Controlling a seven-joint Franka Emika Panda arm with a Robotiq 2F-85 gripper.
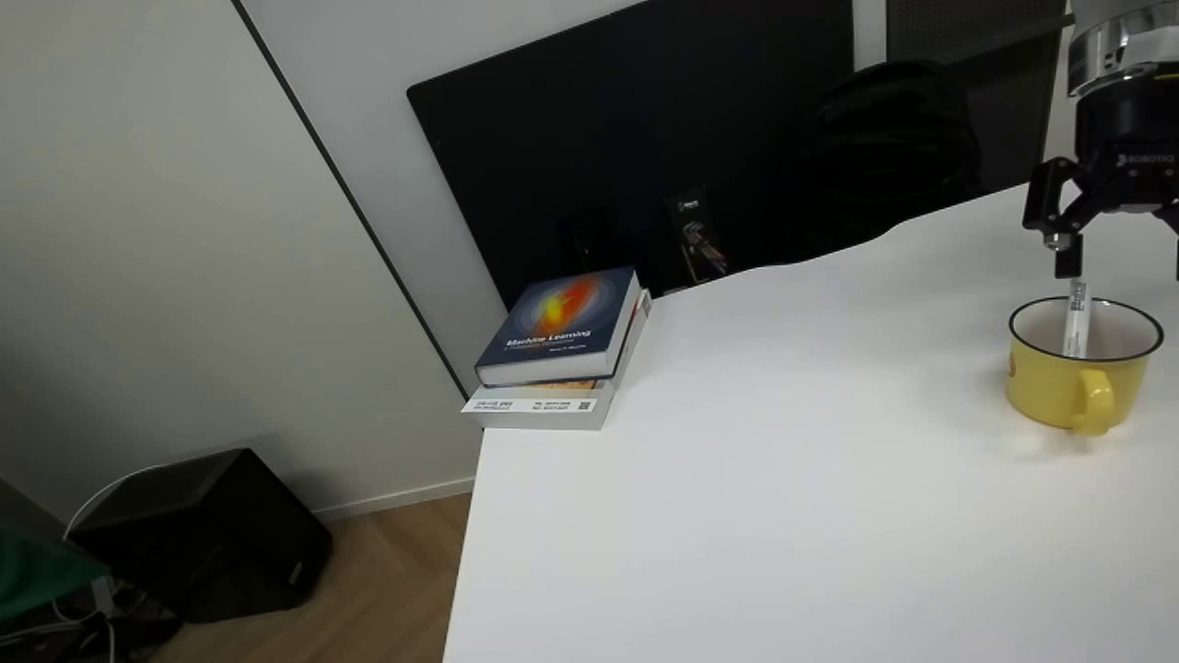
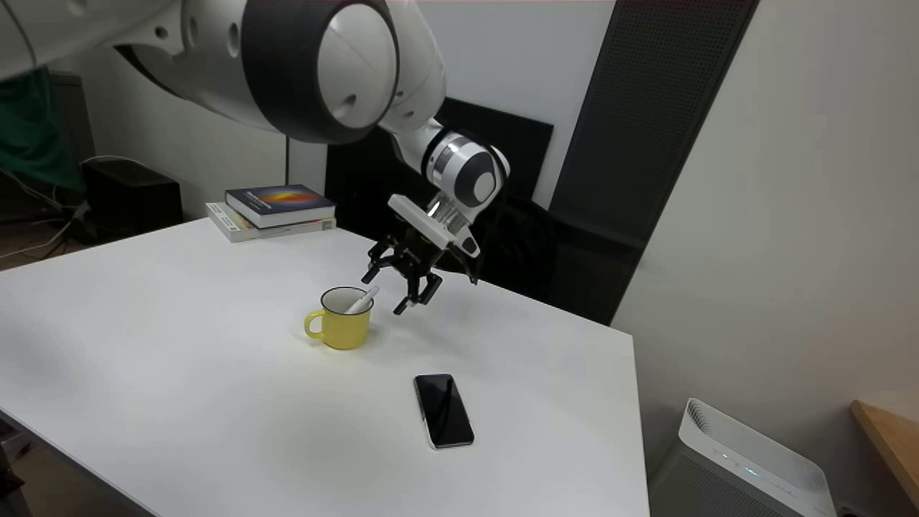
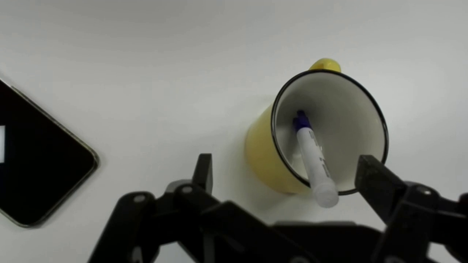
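A yellow mug (image 1: 1044, 381) with a dark rim stands upright on the white table. Inside it a white marker (image 3: 313, 153) leans, its blue end down in the mug and its pale end sticking out over the rim. My gripper (image 2: 385, 294) is above and just behind the mug, its fingers wide apart and holding nothing. In the wrist view the right finger (image 3: 377, 186) overlaps the mug's rim from above, while the left finger (image 3: 204, 173) is off to the mug's side. The marker's pale end shows between the two fingers, touching neither.
A black phone (image 2: 444, 411) lies flat on the table to one side of the mug. Two stacked books (image 1: 564, 326) sit at the table's far corner. A dark monitor (image 1: 641, 144) stands behind the table edge. Much of the tabletop is bare.
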